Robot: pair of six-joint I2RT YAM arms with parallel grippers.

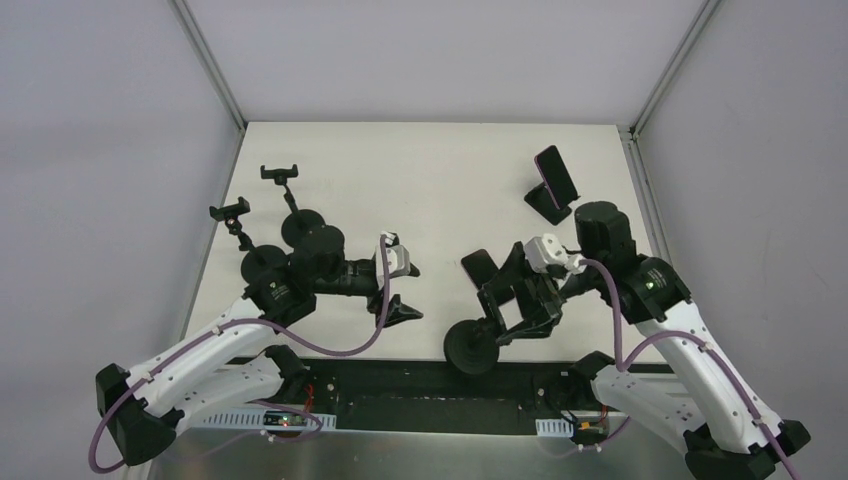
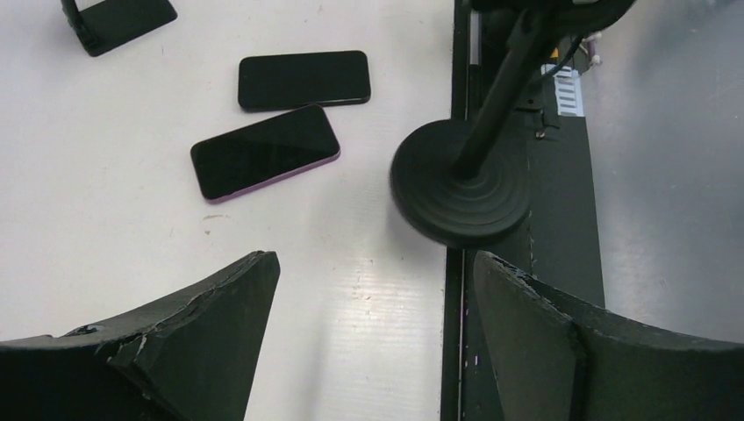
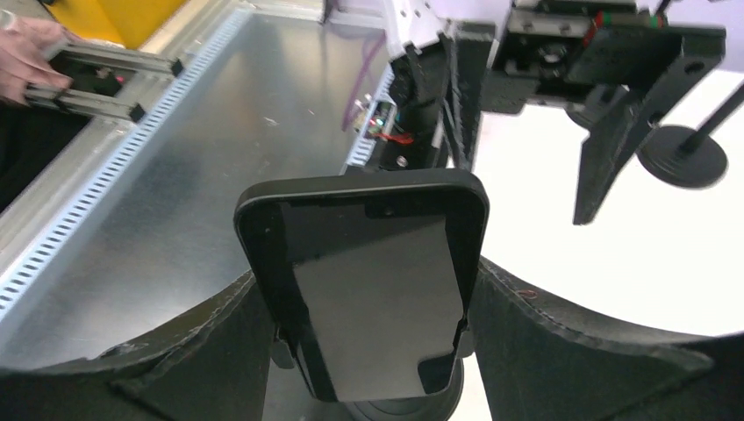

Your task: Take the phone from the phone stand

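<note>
My right gripper is over a round-based phone stand at the table's front edge. In the right wrist view a phone sits between its fingers in the stand's holder; whether they grip it is unclear. The stand's base appears at the edge in the left wrist view, its top out of frame. My left gripper is open with nothing between its fingers, left of that stand.
Two phones lie flat beside the stand. Another phone stands on a holder at back right. Two empty stands are at left. The table's middle back is clear.
</note>
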